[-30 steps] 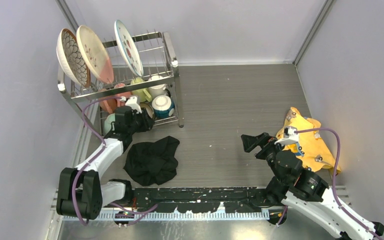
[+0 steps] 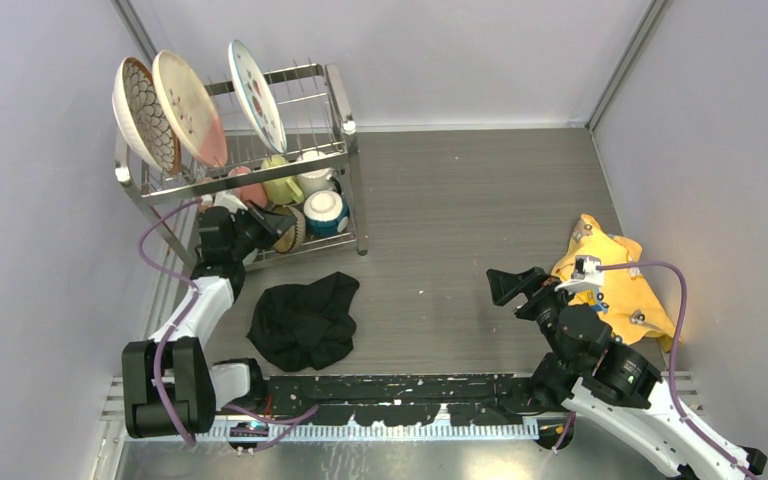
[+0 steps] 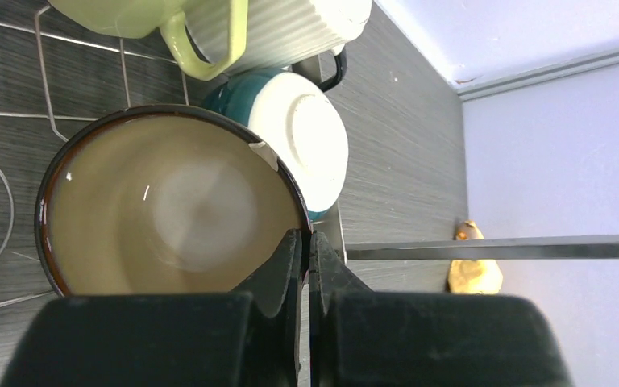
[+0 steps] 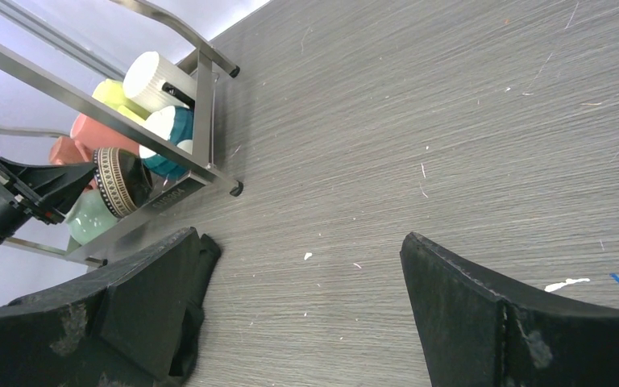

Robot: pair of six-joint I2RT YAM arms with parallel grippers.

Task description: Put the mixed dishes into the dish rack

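Observation:
The steel dish rack (image 2: 335, 160) holds three plates and bowls upright on top, with cups and small bowls below. A brown-rimmed bowl (image 3: 169, 201) lies on its lower tier, seen from inside in the left wrist view. My left gripper (image 2: 278, 222) is shut at that bowl's rim; I cannot see clearly whether the rim is between its fingertips. A teal-and-white bowl (image 2: 326, 210), a green mug (image 3: 121, 16) and a white mug (image 3: 274, 32) sit beside it. My right gripper (image 2: 510, 285) stands open and empty over the floor at lower right.
A black cloth (image 2: 302, 320) lies in front of the rack. A yellow cloth (image 2: 620, 290) is bunched by the right wall. The middle and back right of the floor (image 2: 470, 190) are clear.
The right arm has barely moved; the dishes on top are unchanged.

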